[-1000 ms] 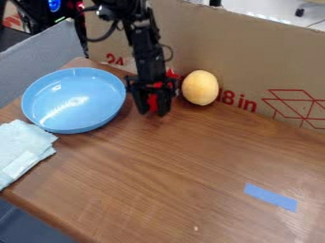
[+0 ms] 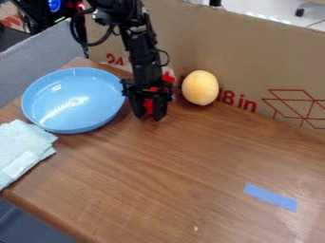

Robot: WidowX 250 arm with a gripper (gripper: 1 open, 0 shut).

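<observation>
The black gripper point(image 2: 148, 100) is lowered at the back of the wooden table, between the blue plate and the yellow egg-shaped object. A red object point(image 2: 166, 78) is behind and around its fingers, mostly hidden by it; I cannot tell whether the fingers are shut on it. The blue plate point(image 2: 72, 99) lies to the gripper's left. The yellow egg-shaped object point(image 2: 200, 87) stands to its right, apart from it, near the cardboard wall.
A folded pale cloth point(image 2: 21, 152) lies at the front left edge. A cardboard wall point(image 2: 260, 62) runs along the back. The middle and right of the table point(image 2: 172, 185) are clear apart from a strip of blue tape point(image 2: 271, 198).
The gripper has moved a little toward the front since about a second ago. The plate and yellow object have not moved.
</observation>
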